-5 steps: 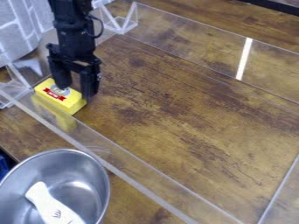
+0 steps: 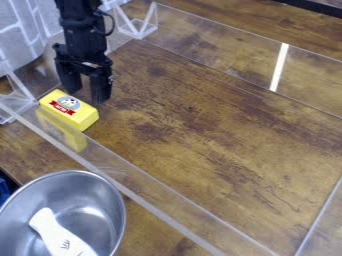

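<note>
My black gripper [image 2: 84, 82] hangs at the upper left, low over the wooden floor just behind a yellow box [image 2: 70, 110] with a red label and round picture. Its fingers stand apart, open, with nothing visible held between them. The box lies by the clear left wall, near the corner of the enclosure.
A steel bowl [image 2: 100, 222] with a white utensil [image 2: 58, 236] in it sits at the lower left, outside the clear wall. The wooden floor [image 2: 201, 130] in the middle and right is bare. Clear panels border the area.
The gripper has risen slightly and drawn back from over the yellow box, uncovering more of its top.
</note>
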